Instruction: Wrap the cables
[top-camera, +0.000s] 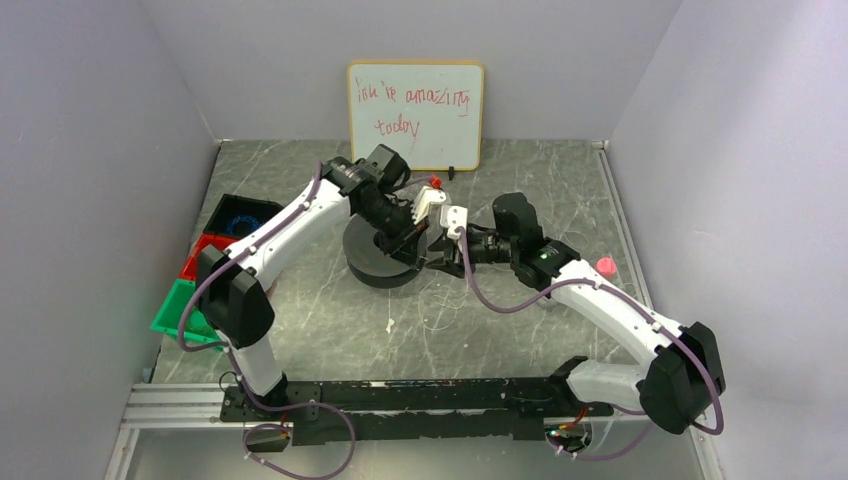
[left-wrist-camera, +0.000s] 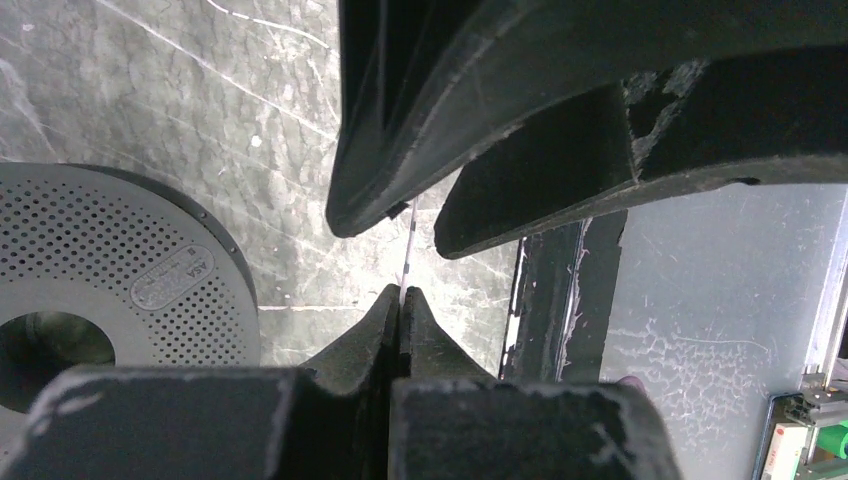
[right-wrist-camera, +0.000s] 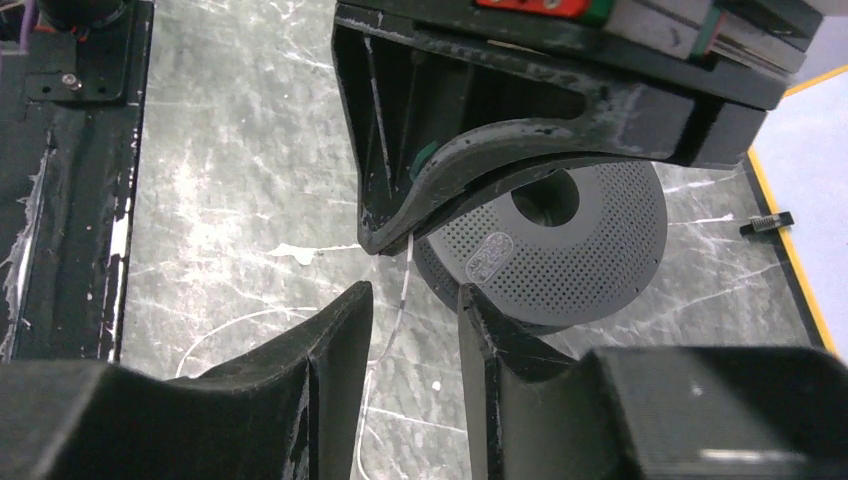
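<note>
A thin white cable (left-wrist-camera: 410, 240) rises to my left gripper (top-camera: 412, 255), shut on it above the table's middle. In the right wrist view the cable (right-wrist-camera: 403, 300) hangs from those fingers down to loose loops on the table. My right gripper (top-camera: 435, 258) faces the left one, its fingers apart, with the cable hanging behind the gap between them; it holds nothing that I can see. The left gripper hangs beside a round grey perforated speaker-like disc (left-wrist-camera: 175, 285), partly over it.
A whiteboard (top-camera: 415, 110) stands at the back. Black (top-camera: 230, 210), red and green bins sit at the left, a pink object (top-camera: 606, 267) at the right. Bare marble (top-camera: 330, 330) shows at the front centre.
</note>
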